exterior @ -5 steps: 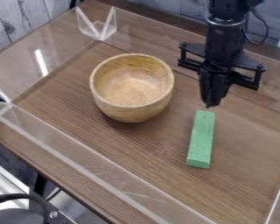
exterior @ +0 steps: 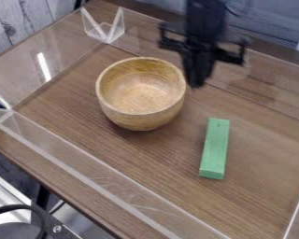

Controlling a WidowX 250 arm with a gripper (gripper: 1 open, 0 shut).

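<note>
My gripper (exterior: 197, 67) is at the top centre, blurred, above the table just to the right and back of a wooden bowl (exterior: 141, 103). I cannot make out its fingers clearly. A green oblong block (exterior: 216, 149) lies on the table to the right of and in front of the bowl, apart from it.
A small clear plastic container (exterior: 104, 26) stands at the back left. Black cable or hose (exterior: 15, 211) is at the bottom left corner. The wooden table (exterior: 115, 177) is bare at the front and right.
My gripper has moved up and to the left, away from above the green block. The bowl and the block have not moved.
</note>
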